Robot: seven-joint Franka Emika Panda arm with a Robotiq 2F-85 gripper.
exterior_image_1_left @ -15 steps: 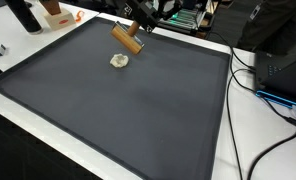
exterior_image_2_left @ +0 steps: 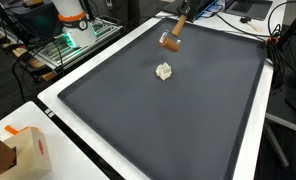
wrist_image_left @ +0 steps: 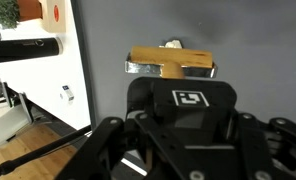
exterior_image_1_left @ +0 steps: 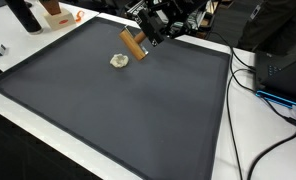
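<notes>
A wooden tool [exterior_image_1_left: 134, 44] with a broad head and a short handle is held above the dark grey board, tilted in exterior view 1. In the wrist view, the tool's head [wrist_image_left: 172, 57] lies crosswise with a shiny metal edge, and its handle runs back into my gripper, which is shut on it. A small whitish lump [exterior_image_2_left: 164, 71] rests on the board, just in front of the tool and apart from it in exterior view 2. Most of that lump [wrist_image_left: 173, 44] is hidden behind the tool's head in the wrist view.
The grey board [exterior_image_1_left: 128, 110] is otherwise bare, with wide free room toward the front. Small items, including an orange-handled thing [exterior_image_1_left: 80, 15], stand beyond its far left corner. Black cables [exterior_image_1_left: 233, 120] run along the right side.
In exterior view 1 the tool has swung to a steeper slant and shifted slightly right, and the gripper has moved right with it. The whitish lump has stayed in place.
</notes>
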